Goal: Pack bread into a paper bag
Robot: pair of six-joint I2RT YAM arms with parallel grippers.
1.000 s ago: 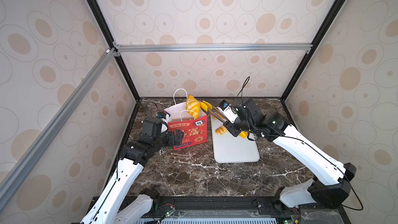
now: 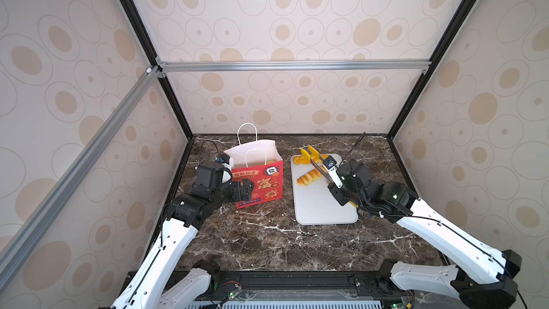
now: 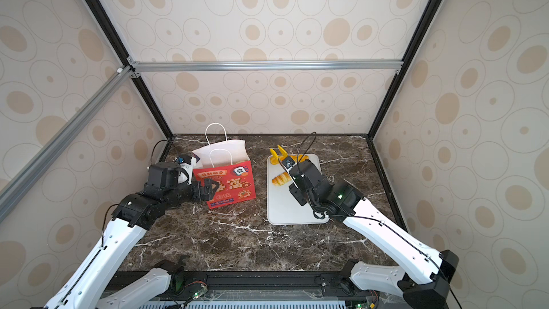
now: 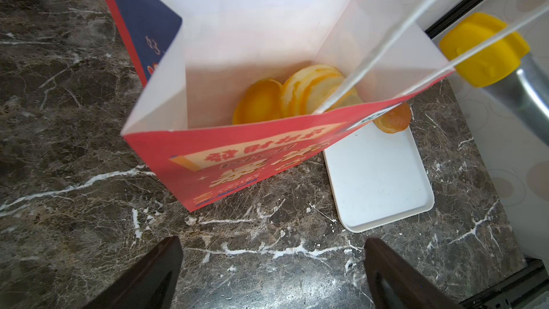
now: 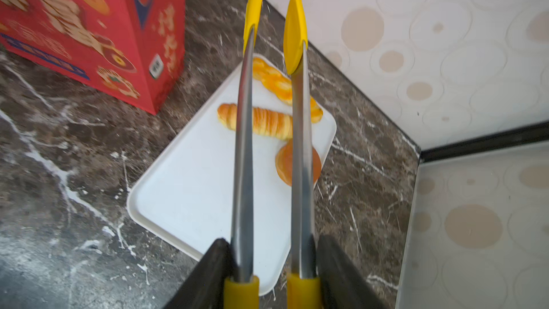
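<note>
The red paper bag (image 2: 257, 186) stands open with white handles, pale and orange bread (image 4: 257, 103) inside. My left gripper is open at its left front, empty. My right gripper is shut on yellow-tipped metal tongs (image 5: 244, 148), held over the white tray (image 5: 188, 183), their tips apart and empty. On the tray lie a ridged roll (image 5: 263, 121), an orange piece of bread (image 5: 268, 77) at the back and a round bun (image 5: 284, 163).
Dark marble table (image 2: 257, 240) is clear in front of the bag and tray. Patterned walls close in the back and both sides.
A second ago a croissant was above the bag by the tongs; now it no longer shows there. The right arm and tongs have moved right, over the tray.
</note>
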